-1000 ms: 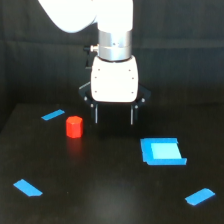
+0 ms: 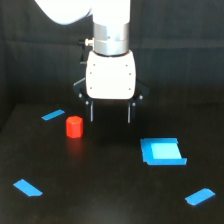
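Observation:
A small red block (image 2: 74,127) rests on the dark table, left of the middle. My gripper (image 2: 110,119) hangs pointing down to the right of the block in the picture, its two thin dark fingers spread wide apart. Only empty space shows between them. The left finger (image 2: 92,112) appears close to the block's right side, with a gap between the two; how high the fingertips are above the table is hard to judge.
Right of centre lies a pale square patch (image 2: 165,151) bordered by blue tape (image 2: 158,140). Separate blue tape strips mark the table at back left (image 2: 52,115), front left (image 2: 27,188) and front right (image 2: 200,197). The front middle is clear.
The arm and gripper have shifted slightly left, nearer the red block in the picture. The fingers are still apart, and the block and tape stay where they were.

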